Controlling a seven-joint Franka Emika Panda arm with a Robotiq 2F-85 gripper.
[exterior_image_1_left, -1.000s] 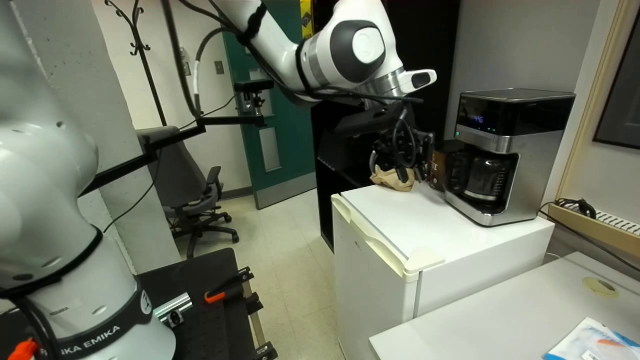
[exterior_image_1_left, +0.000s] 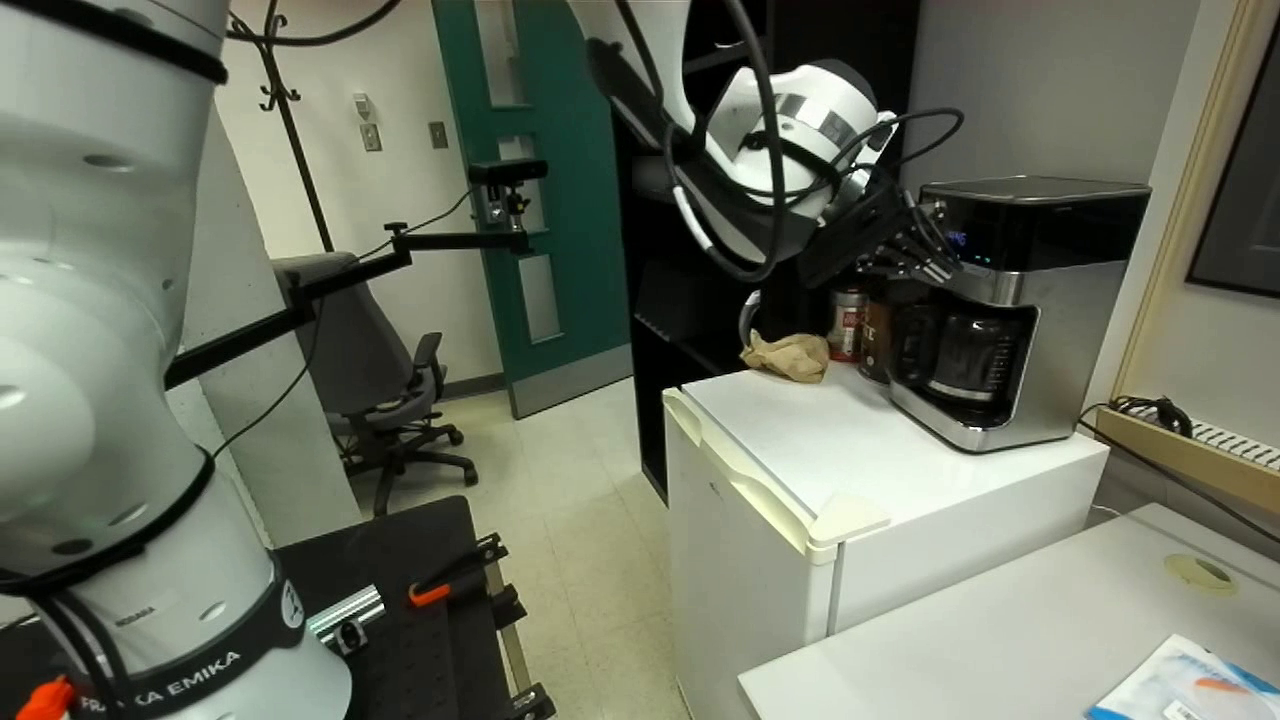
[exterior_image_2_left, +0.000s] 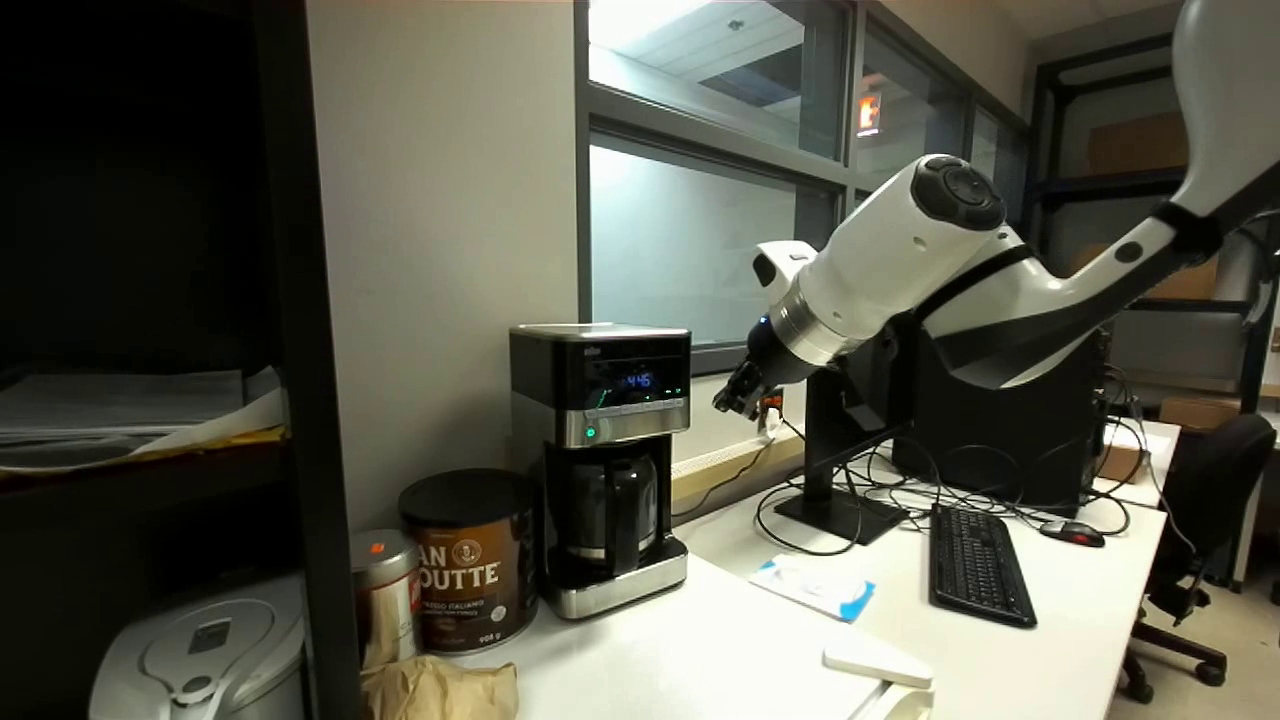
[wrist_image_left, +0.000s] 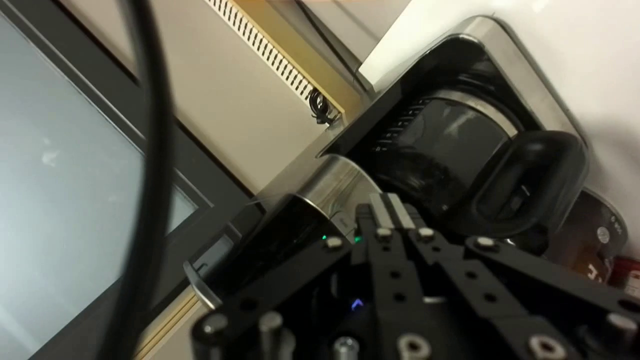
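A black and steel coffee maker (exterior_image_2_left: 624, 421) stands on the white fridge top, its display and a green light lit. The glass carafe (exterior_image_1_left: 969, 354) sits inside it, handle outward. My gripper is shut, with nothing showing between its fingers. In the wrist view its tips overlap the steel band of the coffee maker's front, near the green light. Exterior view 2 has the gripper (exterior_image_2_left: 734, 406) in front of the machine, at about control panel height. Whether the tips touch the panel, I cannot tell.
Beside the machine stand a brown coffee can (exterior_image_2_left: 468, 558), a smaller tin (exterior_image_2_left: 386, 594) and a crumpled paper bag (exterior_image_2_left: 438, 690). The front of the fridge top (exterior_image_1_left: 786, 438) is bare. A lower desk with a keyboard (exterior_image_2_left: 978, 562) adjoins it.
My gripper has moved right and up, from above the paper bag and beside the can to the front of the coffee maker. The arm has turned and tilted the hand towards the machine.
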